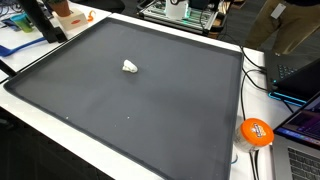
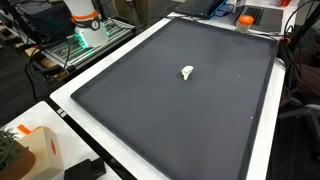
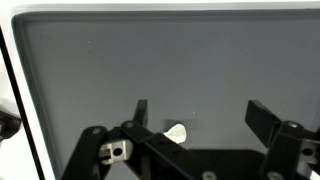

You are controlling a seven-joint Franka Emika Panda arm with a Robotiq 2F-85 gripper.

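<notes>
A small white object (image 1: 130,66) lies on the dark grey board (image 1: 150,110), towards its far side in exterior view 1. In exterior view 2 the same white object (image 2: 186,72) rests near the board's middle. From the wrist view, the white object (image 3: 176,132) shows at the lower edge, partly hidden by the gripper's body. My gripper is open, its two black fingers wide apart with the white object showing between them in the wrist view. The fingers appear to be well above the board. Neither exterior view shows the fingers.
An orange-lidded jar (image 1: 254,134) stands on the white table beside the board, near a laptop (image 1: 302,158). A potted plant (image 2: 12,152) and a white box (image 2: 52,158) occupy the near left corner in exterior view 2. Most of the board is bare.
</notes>
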